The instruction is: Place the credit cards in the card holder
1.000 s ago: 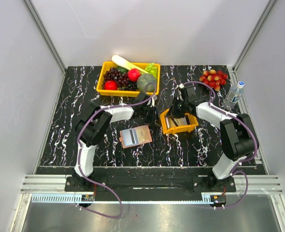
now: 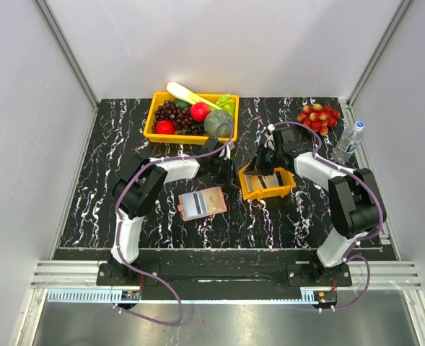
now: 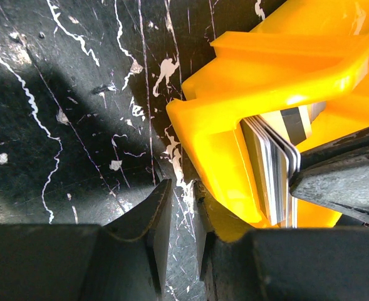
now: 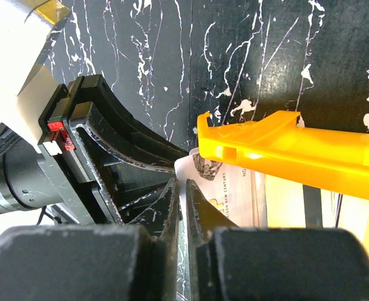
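A yellow tray [image 2: 280, 190] holds several cards [image 3: 270, 169], standing on edge in the left wrist view. My right gripper [image 2: 254, 170] reaches into the tray from above; in the right wrist view its fingertips [image 4: 194, 194] are close together at a pale card's [image 4: 227, 191] edge, and whether they grip it is unclear. My left gripper is just left of the tray, fingertips near each other over the counter; what, if anything, is between them cannot be seen. A card holder [image 2: 202, 205] with cards lies at centre front.
A yellow basket [image 2: 153, 135] of fruit and vegetables stands at the back. Red fruit [image 2: 317, 118] and a water bottle [image 2: 347, 143] are at the back right. Bare counter [image 2: 97, 216] is free at the left.
My right gripper has shifted very slightly within the tray. The left arm and the rest look unchanged.
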